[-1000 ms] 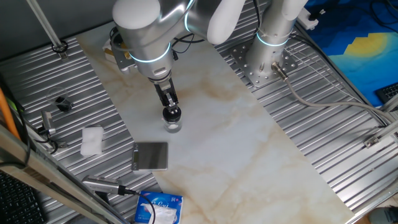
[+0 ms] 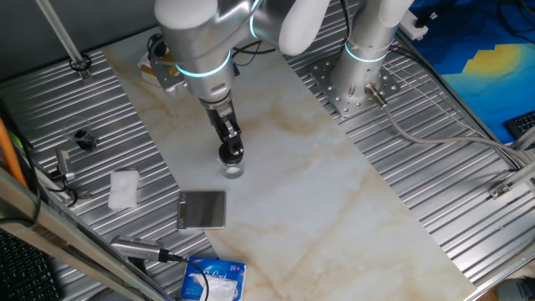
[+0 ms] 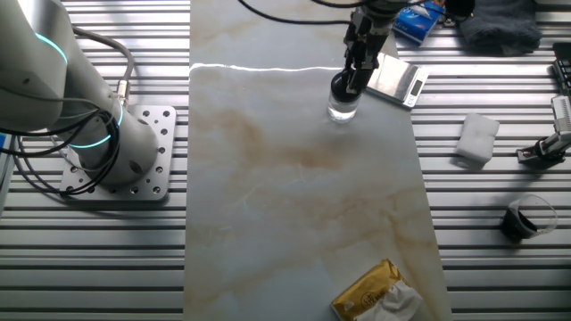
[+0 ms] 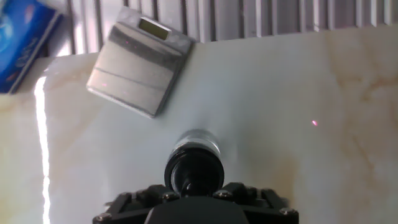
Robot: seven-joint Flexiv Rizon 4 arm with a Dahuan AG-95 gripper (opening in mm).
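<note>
A small clear glass jar (image 3: 342, 113) with a round black lid (image 4: 194, 169) stands upright on the marble-patterned board, left of centre in exterior view 1. My gripper (image 2: 231, 150) points down at the lid, its fingertips at or against the lid's top. In the wrist view the black linkages spread at the bottom edge, and the fingertips are hidden in dark parts. Whether the fingers are closed on the lid cannot be made out. Close to the jar lies a flat silver scale (image 4: 138, 61) with a small display, nothing on its plate.
A blue tissue pack (image 2: 215, 278) lies beyond the scale, and a gold pack (image 3: 375, 290) at the opposite end of the board. Off the board are a white block (image 3: 478, 137) and a clear cup with dark contents (image 3: 528, 218). Much of the board (image 2: 334, 217) is bare.
My wrist has turned and the gripper's fingers show from another side. The forearm has shifted slightly to the right in exterior view 1. The jar stays in nearly the same spot.
</note>
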